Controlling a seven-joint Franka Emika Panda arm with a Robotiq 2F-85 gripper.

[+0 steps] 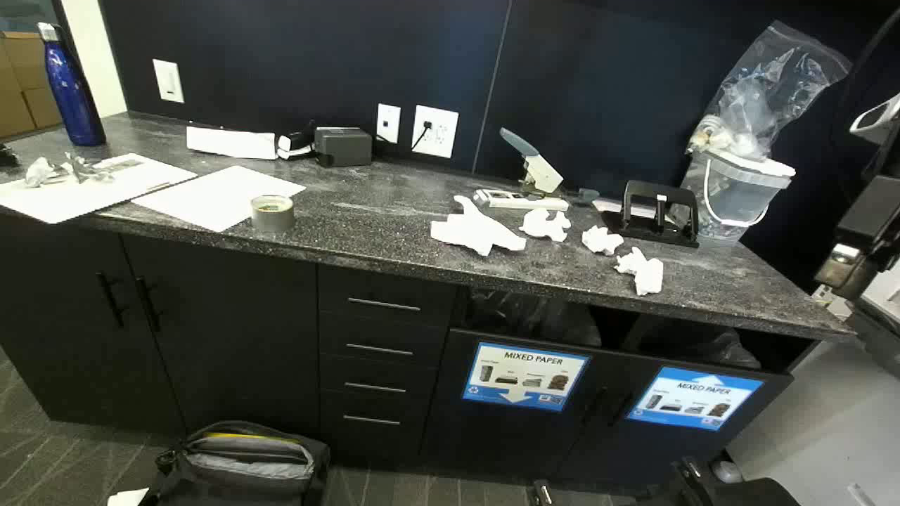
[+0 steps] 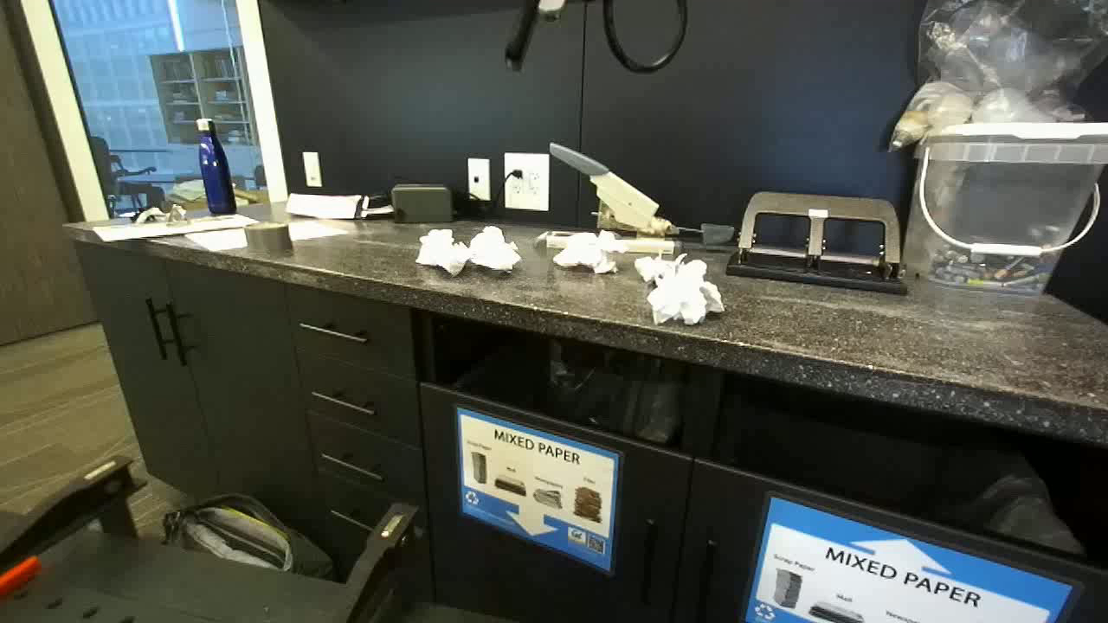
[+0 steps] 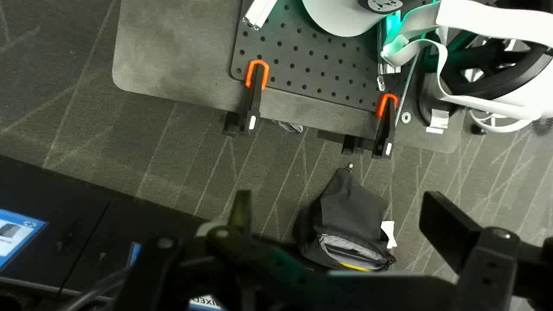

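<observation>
In the wrist view my gripper is open, its two dark fingers wide apart and nothing held between them. Carpet and a dark bag [image 3: 350,217] appear far below, beyond the gap. Part of the arm [image 1: 869,228] shows at the right edge of exterior view 1, away from the objects on the counter. Several crumpled white papers lie on the dark countertop [image 1: 371,223], including a wide piece [image 1: 478,228] and one near the front edge [image 1: 645,274]. In exterior view 2 a crumpled paper [image 2: 686,292] rests before the stapler [image 2: 628,202].
A black hole punch [image 1: 660,211] and a clear bucket [image 1: 738,190] occupy the counter's right. Leftward are a tape roll [image 1: 272,215], flat white sheets [image 1: 221,195] and a blue bottle [image 1: 74,93]. Below are shelf openings above doors with "MIXED PAPER" signs [image 2: 537,488].
</observation>
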